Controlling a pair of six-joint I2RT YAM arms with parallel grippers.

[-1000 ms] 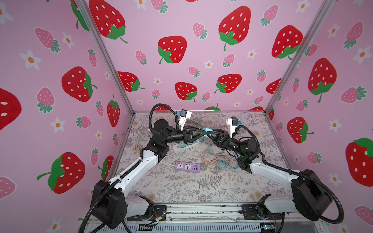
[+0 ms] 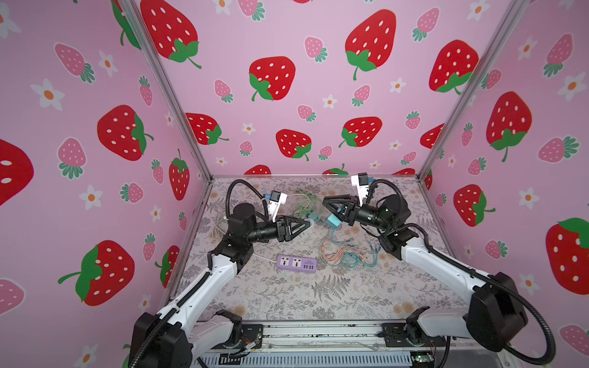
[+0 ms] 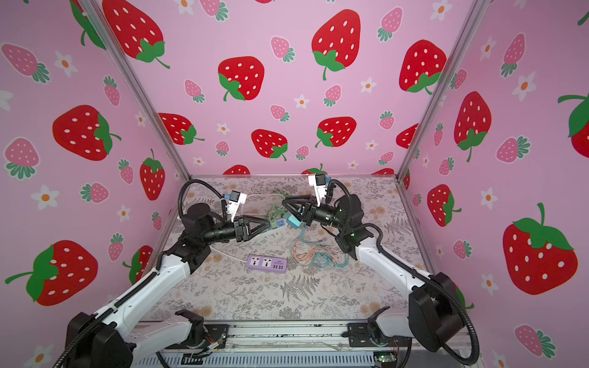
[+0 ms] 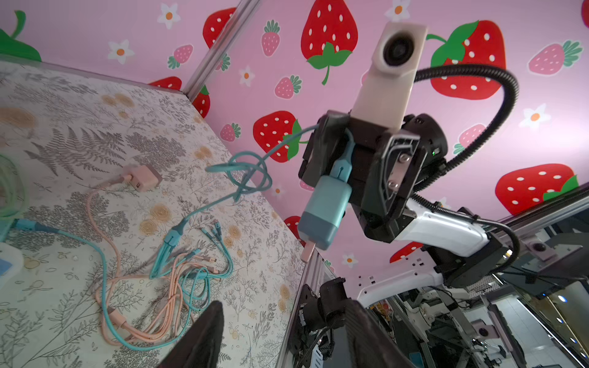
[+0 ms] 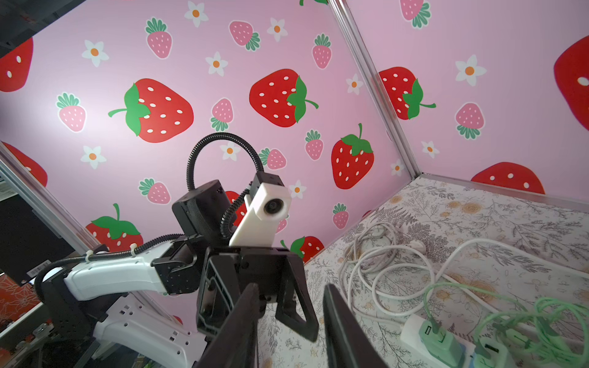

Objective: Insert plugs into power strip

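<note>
The right gripper, raised right of centre, is shut on a light-blue plug, which hangs below its fingers with a looped cable. Opposite it, lower on the left, my left gripper has its fingers apart and empty in its wrist view. The purple power strip lies at front centre with a white cable. Behind, a white strip carries green plugs, partly hidden by the left arm in the top views.
Coiled peach and blue cables lie right of the purple strip, with a pink plug among them. White cables coil at the back left. The table's front is otherwise clear.
The grippers, which met at the blue plug a second earlier, have separated. The left moved left and down; the right moved toward the back with the plug.
</note>
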